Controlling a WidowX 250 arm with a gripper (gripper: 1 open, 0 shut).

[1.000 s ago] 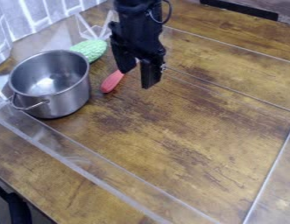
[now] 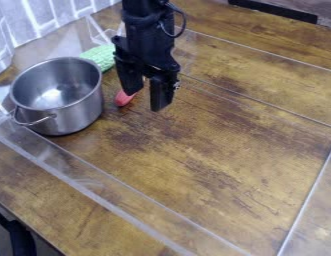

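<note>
My black gripper (image 2: 144, 80) hangs low over the wooden table at the upper middle of the camera view, right of a steel pot (image 2: 56, 92). A red object (image 2: 124, 98) lies between pot and gripper, partly hidden behind the gripper. Whether the gripper is open or shut is unclear.
A green corn cob (image 2: 98, 56) lies behind the pot at the upper left. The wooden table (image 2: 215, 170) is clear to the right and front. A dark strip runs along the top right edge.
The gripper has shifted slightly left, now covering more of the red object. The pot appears unmoved.
</note>
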